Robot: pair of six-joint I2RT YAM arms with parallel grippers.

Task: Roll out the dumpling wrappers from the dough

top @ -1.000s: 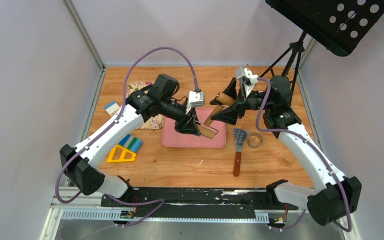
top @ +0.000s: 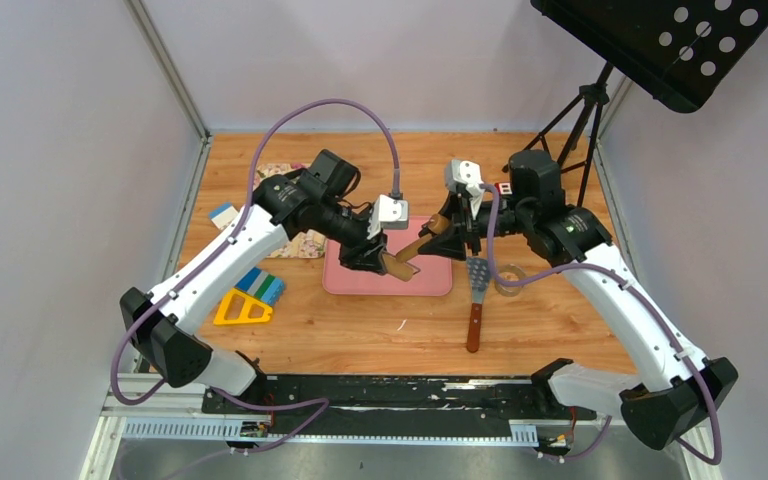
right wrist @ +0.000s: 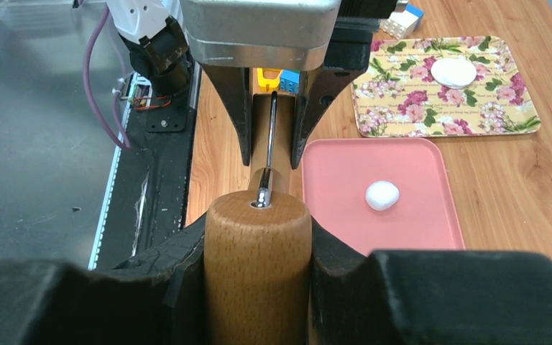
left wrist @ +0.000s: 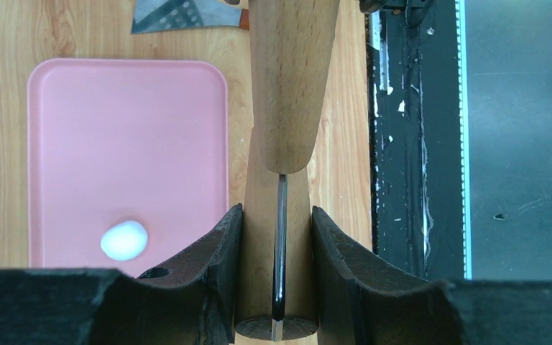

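A wooden rolling pin with a metal rod spans both grippers above the pink board. My left gripper is shut on one end. My right gripper is around the other end at its wooden handle; in the top view both hide much of the pin. A white dough ball lies on the pink board. A flattened white round lies on the floral tray, seen in the right wrist view.
A slotted spatula and a tape-like ring lie right of the board. A yellow scraper and blue items sit at the left. A black stand rises at the back right.
My right gripper has moved left and turned, closer to my left gripper and along the pin. The left arm has shifted only slightly.
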